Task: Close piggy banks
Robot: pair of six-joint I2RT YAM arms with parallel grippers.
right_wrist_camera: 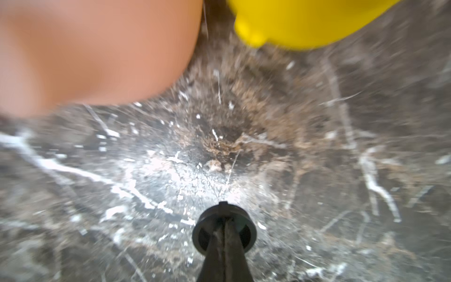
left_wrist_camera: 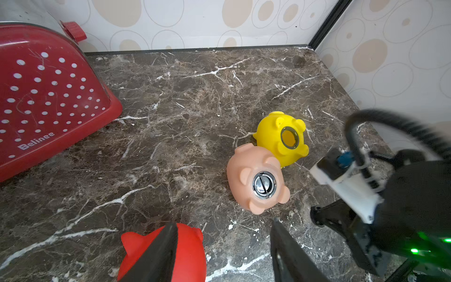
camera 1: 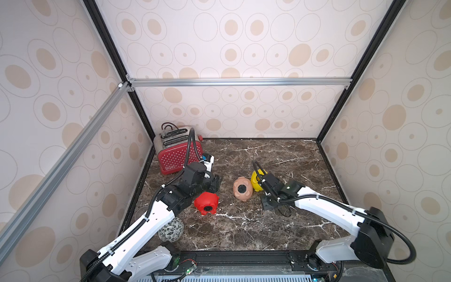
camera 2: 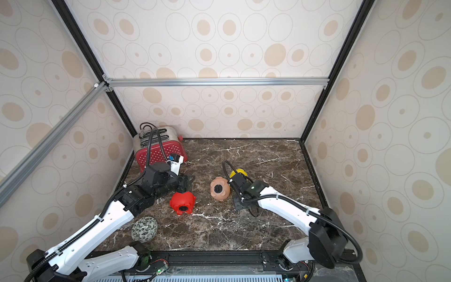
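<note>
Pink [left_wrist_camera: 245, 181], yellow [left_wrist_camera: 273, 136] and red [left_wrist_camera: 164, 256] piggy banks lie on the counter. The pink one shows a round slotted insert in its opening; the yellow one's opening is an empty ring. My left gripper hangs above, near the red bank, its blurred fingers apart with nothing between them. My right gripper is low over the counter beside the pink and yellow banks, shut on a round black plug [right_wrist_camera: 204, 235] at its fingertips.
A red toaster [camera 1: 178, 157] stands at the back left. A patterned round object [camera 1: 170, 231] lies at the front left. The counter's back right [camera 1: 296, 155] is bare.
</note>
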